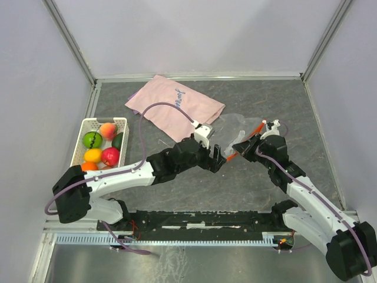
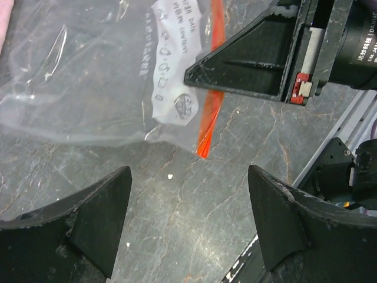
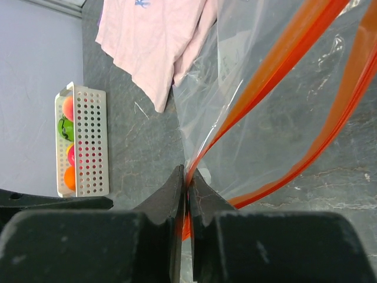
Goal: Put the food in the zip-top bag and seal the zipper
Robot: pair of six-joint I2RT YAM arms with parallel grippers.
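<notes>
A clear zip top bag (image 2: 118,65) with an orange zipper strip (image 2: 210,115) and a white label hangs from my right gripper. In the right wrist view its fingers are shut on the orange-edged mouth, and the bag's mouth spreads apart beyond them. My left gripper is open and empty, close to the bag's near end, touching nothing. Toy food sits in the white basket (image 1: 75,141) at the left: a peach (image 1: 108,130), a watermelon (image 1: 92,140), a lemon (image 1: 93,155), an orange (image 1: 88,167), a red fruit (image 1: 110,156) and an avocado (image 1: 118,141).
A folded pink cloth (image 1: 171,106) with blue writing lies at the back of the grey table (image 1: 200,191). The two grippers are close together right of centre. Bare table stretches in front of them, and white walls enclose the sides and back.
</notes>
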